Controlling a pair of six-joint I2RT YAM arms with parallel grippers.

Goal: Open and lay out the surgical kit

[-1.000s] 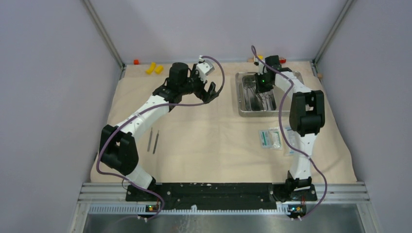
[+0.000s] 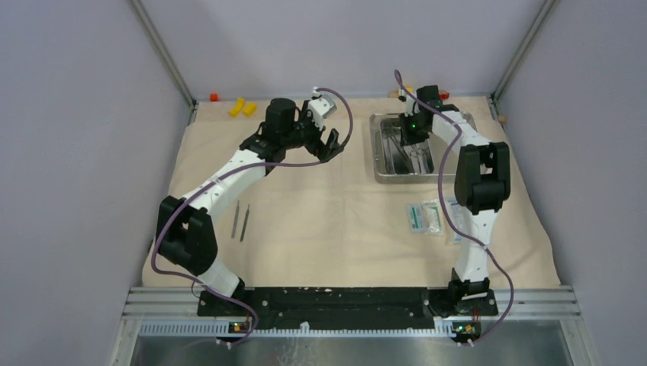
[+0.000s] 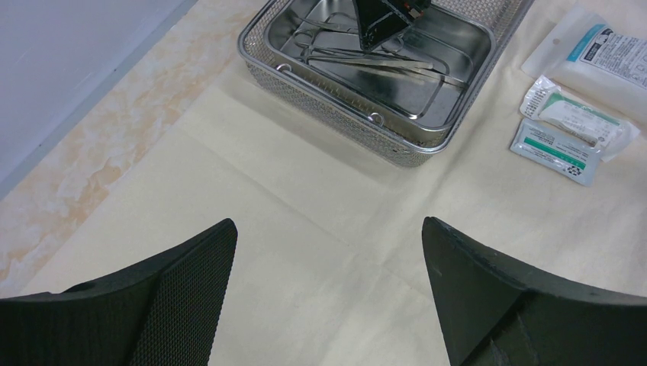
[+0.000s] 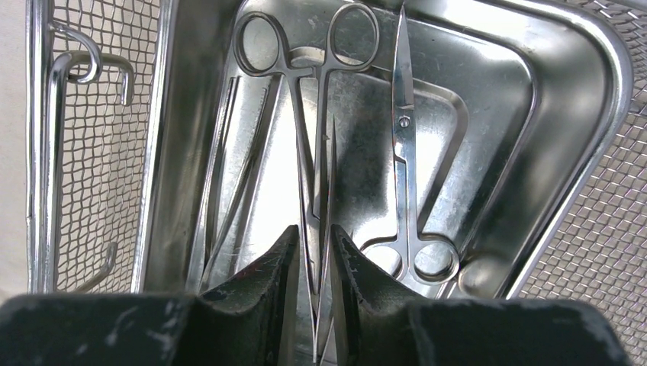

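A wire-mesh basket [image 3: 336, 103] with a metal inner tray [image 4: 500, 99] stands at the back right, under my right arm. Inside lie ring-handled forceps [image 4: 322, 137], scissors [image 4: 404, 145] and several slender instruments [image 4: 238, 183]. My right gripper points down into the tray, its fingers [image 4: 281, 263] a narrow gap apart. A thin pointed instrument [image 4: 331, 175] runs through that gap in the view; whether it touches either finger, I cannot tell. Over the cloth, left of the basket, my left gripper is wide open and empty. Two slim instruments [image 2: 240, 221] lie side by side at the left.
Sealed packets [image 3: 557, 149] and a larger white pouch [image 3: 614, 57] lie in front of the basket. Yellow pieces [image 2: 243, 108] sit at the back left. The beige cloth [image 2: 336, 236] is bare across the middle.
The right gripper has shifted very slightly over the tray. The left arm, packets and the two instruments at the left stand as before.
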